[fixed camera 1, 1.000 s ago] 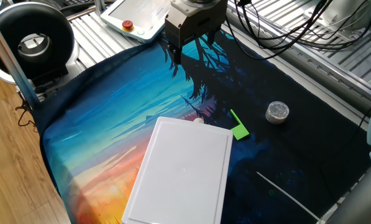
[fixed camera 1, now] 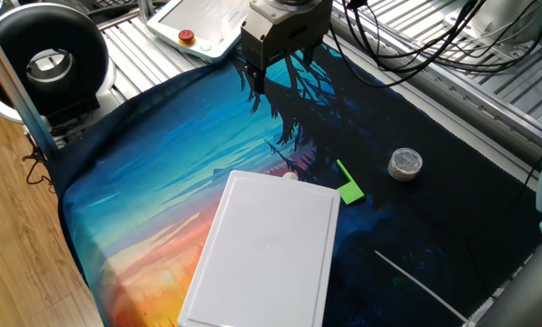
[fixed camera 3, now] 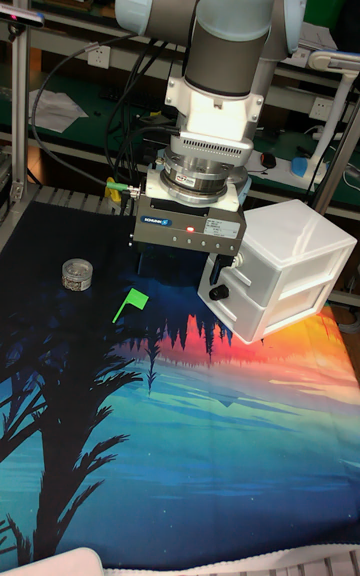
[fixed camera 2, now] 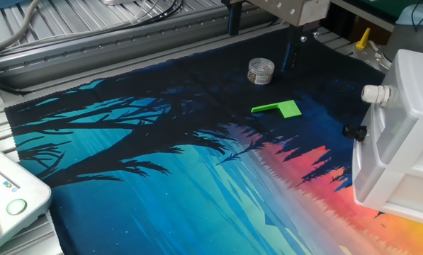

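Note:
My gripper point(fixed camera 2: 263, 37) hangs above the cloth with its two fingers point(fixed camera 2: 291, 49) set wide apart, so it is open, and nothing shows between them. A green flat piece with a thin handle, like a small flag point(fixed camera 1: 350, 193), lies on the dark part of the cloth. Near it stands a clear round jar point(fixed camera 2: 261, 71) with a label. The white drawer box point(fixed camera 3: 279, 269) rests on the cloth, with a white knob point(fixed camera 2: 373, 94) and a black knob point(fixed camera 2: 354, 132) on its side. In exterior view 1 only one fingertip shows clearly.
A printed cloth point(fixed camera 1: 143, 191) covers the table. The teach pendant point(fixed camera 1: 198, 27) with a red button lies at one edge. Cables point(fixed camera 1: 416, 59) run along the metal rail. A thin pale rod or cord point(fixed camera 1: 420, 283) shows beside the box. Much of the cloth's blue part is clear.

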